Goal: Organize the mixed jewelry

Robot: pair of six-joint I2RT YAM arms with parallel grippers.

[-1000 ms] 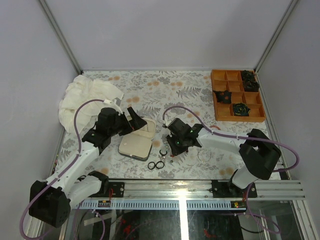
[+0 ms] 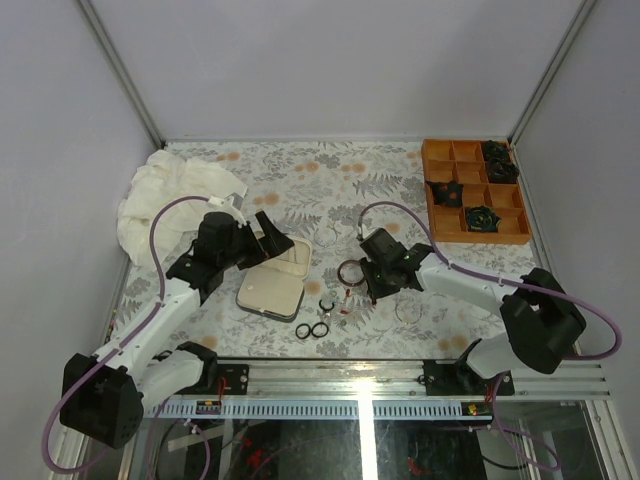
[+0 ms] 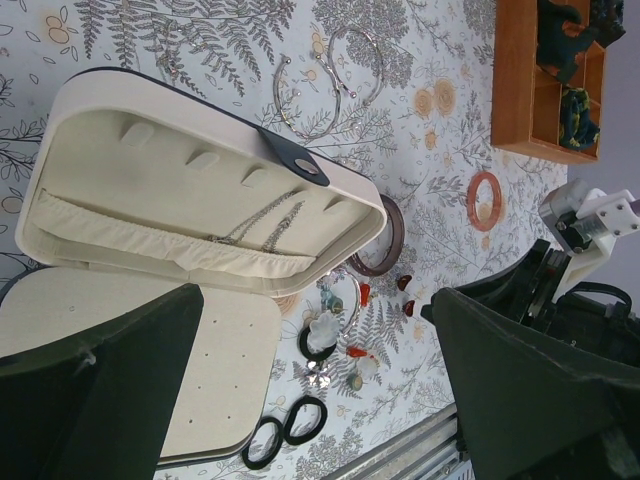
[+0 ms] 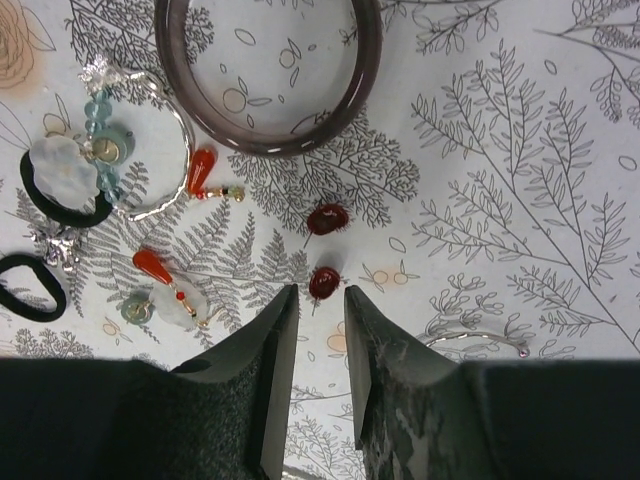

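Two small dark red earrings, one (image 4: 327, 219) above the other (image 4: 324, 283), lie on the patterned cloth. Just short of the nearer one, my right gripper has its fingertips a little apart, with nothing between them. A dark brown bangle (image 4: 277, 147) and a cluster of jewelry with a silver bracelet (image 4: 187, 148), orange-red drop earrings (image 4: 201, 169) and black hair ties (image 4: 32, 287) lie around. The cream jewelry case (image 3: 140, 255) stands unfolded, chains (image 3: 262, 222) in its pocket. Over it hangs my left gripper (image 2: 269, 236), wide open and empty.
An orange compartment tray (image 2: 436, 215) with dark cloth bundles (image 2: 482, 219) stands at the far right. White cloth (image 2: 165, 190) is heaped at the far left. More bangles (image 3: 281, 100) lie behind the case; an orange-pink ring (image 3: 484, 201) lies near the tray.
My right gripper has moved rightward in the top view, from over the jewelry cluster to the dark red earrings, uncovering the brown bangle. The left arm stays nearly still.
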